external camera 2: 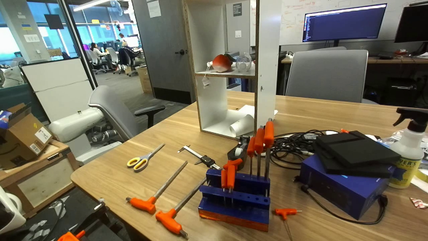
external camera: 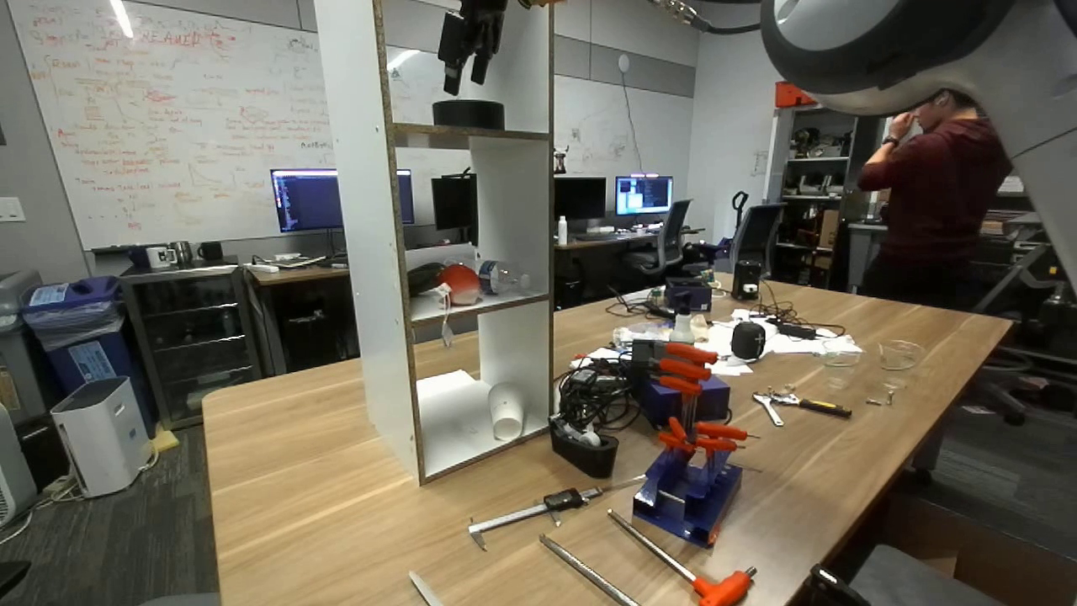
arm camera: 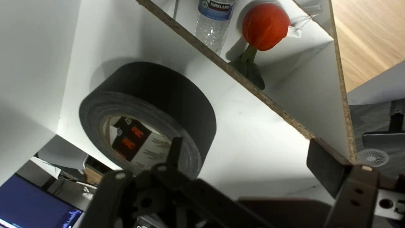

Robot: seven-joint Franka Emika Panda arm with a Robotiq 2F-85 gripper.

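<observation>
A roll of black tape (external camera: 469, 114) lies flat on the top visible shelf of the white shelf unit (external camera: 353, 192). My gripper (external camera: 465, 79) hangs just above it, fingertips pointing down and apart from the roll in exterior view 1. The wrist view has the tape roll (arm camera: 171, 95) left of centre, its printed core showing. There the gripper is open, with one finger (arm camera: 174, 152) overlapping the roll's near edge in the picture and the other finger (arm camera: 328, 167) well to the right. Exterior view 2 does not include the gripper or the tape.
One shelf lower sit a red-orange object (arm camera: 265, 26) with a green part and a clear bottle (arm camera: 214, 22). A white cup (external camera: 506, 411) lies in the bottom compartment. The unit's side walls and shelf edge (arm camera: 235, 74) bound the space. Tools and cables clutter the table.
</observation>
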